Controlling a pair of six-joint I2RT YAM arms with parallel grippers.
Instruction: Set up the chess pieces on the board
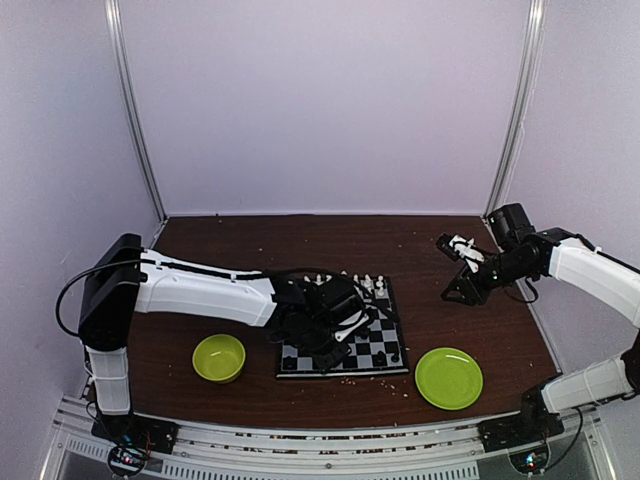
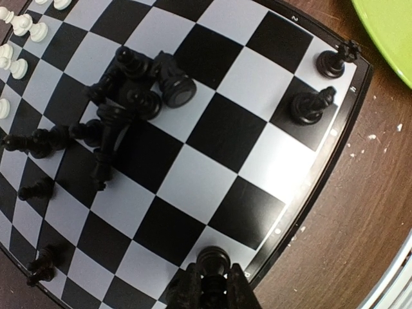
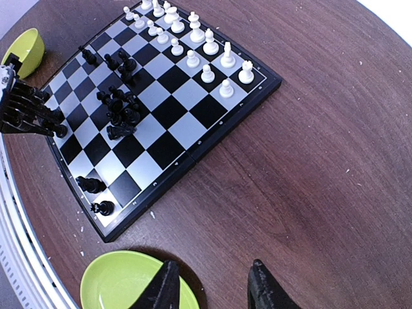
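Observation:
The chessboard [image 1: 390,372] lies mid-table. In the left wrist view, a black chess piece [image 2: 214,259] stands near the board's front edge, its upper part between the fingers of my left gripper. These fingers are closed in against it, and its base looks down on the board. Two black pieces, a black rook [image 2: 331,63] and a black knight [image 2: 308,108], stand at the near right corner. A pile of black pieces [image 3: 119,109] lies mid-board. White pieces [image 3: 209,46] stand in two rows along the far side. My right gripper is open and empty, off the board.
A green plate [image 1: 448,378] lies right of the board and a green bowl [image 1: 218,358] to its left. More loose black pieces [image 2: 38,188] are scattered on the left half of the board. The table's right rear is bare.

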